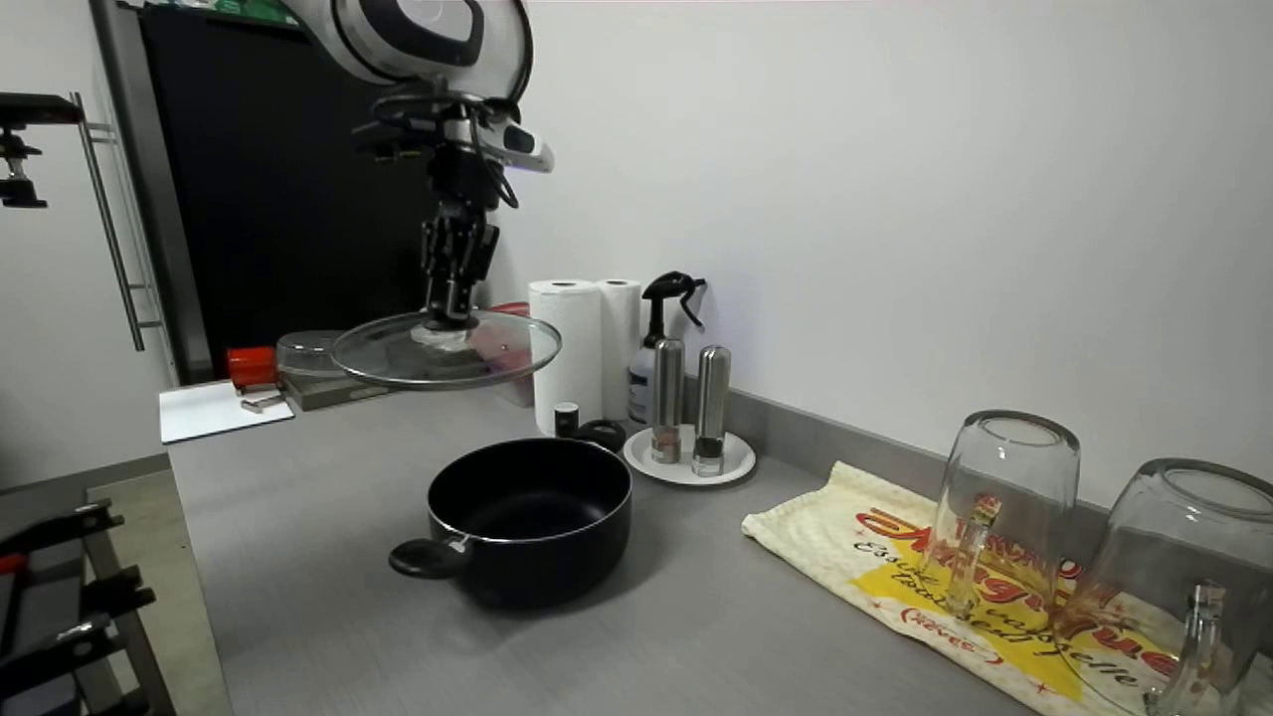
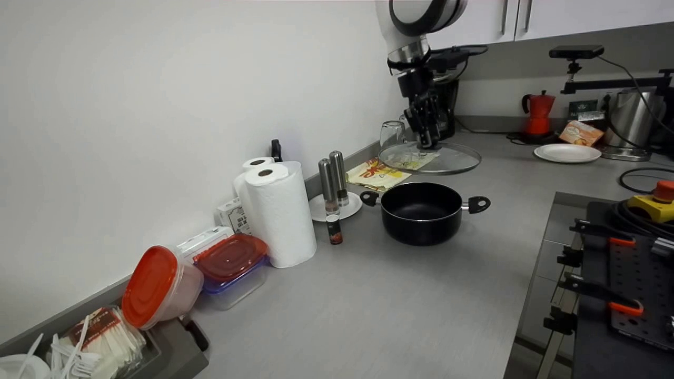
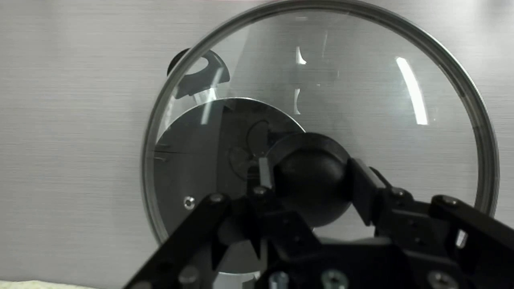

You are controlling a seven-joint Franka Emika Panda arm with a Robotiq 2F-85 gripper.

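Note:
A round glass lid (image 1: 501, 358) with a metal rim hangs in the air, nearly level, in both exterior views. My gripper (image 1: 450, 312) is shut on its black knob (image 3: 312, 185), which sits between the two fingers in the wrist view. Below the lid stands a black two-handled pot (image 1: 537, 561) on the grey counter, uncovered, with its dark inside showing. Seen from the wrist, the lid covers much of the pot (image 3: 192, 144) but lies off-centre, reaching farther to the right. A clear gap separates lid and pot in the second exterior view.
Two metal grinders (image 1: 711, 400) on a white plate (image 1: 740, 467), a small spice jar (image 2: 334, 230) and paper towel rolls (image 2: 284, 221) stand close by the pot. Glass mugs (image 1: 1014, 501) rest on a printed cloth (image 1: 823, 525). The counter before the pot is free.

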